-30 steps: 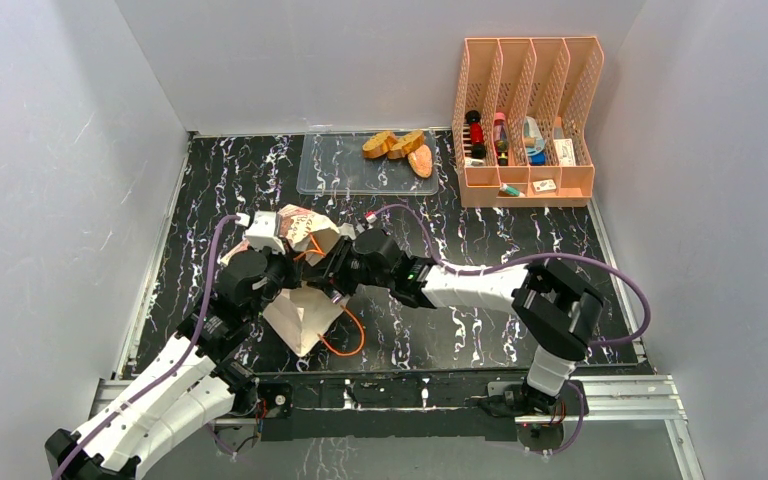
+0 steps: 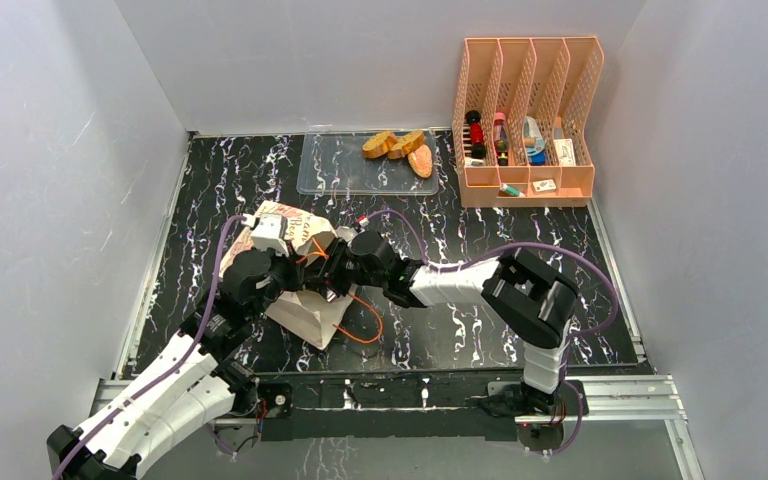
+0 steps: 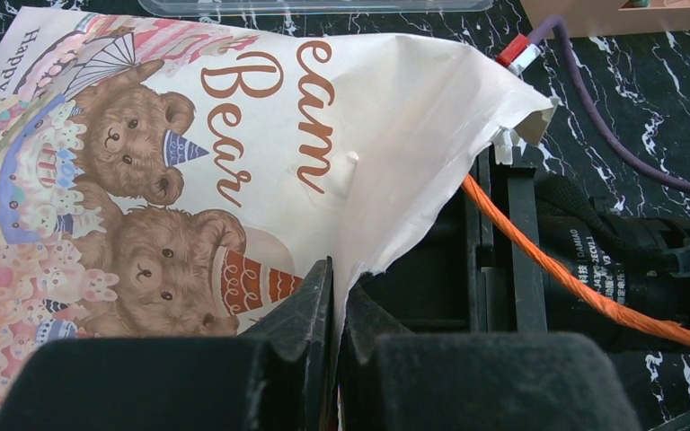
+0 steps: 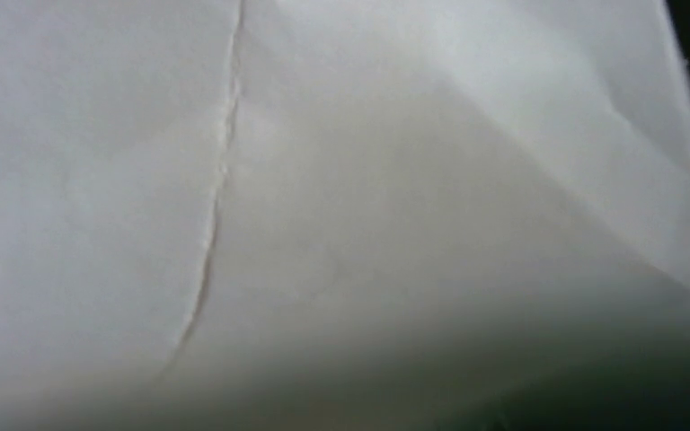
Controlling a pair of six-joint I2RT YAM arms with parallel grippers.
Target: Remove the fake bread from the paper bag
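Observation:
The paper bag (image 3: 189,180), white with printed bears, lies tilted at the left of the table. My left gripper is shut on the bag's rim, the paper pinched between its fingertips. Into the bag's mouth reaches my right gripper (image 2: 326,278); the paper hides its tips in the left wrist view. White inner paper (image 4: 341,197) with a crease fills the right wrist view, with a dark blur along the bottom. No closed fingers show in the middle there, so the right gripper stands open. No bread is visible inside the bag.
Several bread slices (image 2: 396,146) rest on a clear tray (image 2: 335,172) at the back. A pink divided organiser (image 2: 530,185) stands at the back right. Orange cord handles (image 3: 575,278) loop by the right gripper. The table's right side is otherwise clear.
My right arm has pushed left, further into the bag's mouth. The bag's lower front side and orange handle have shifted to the right. My left arm barely moved.

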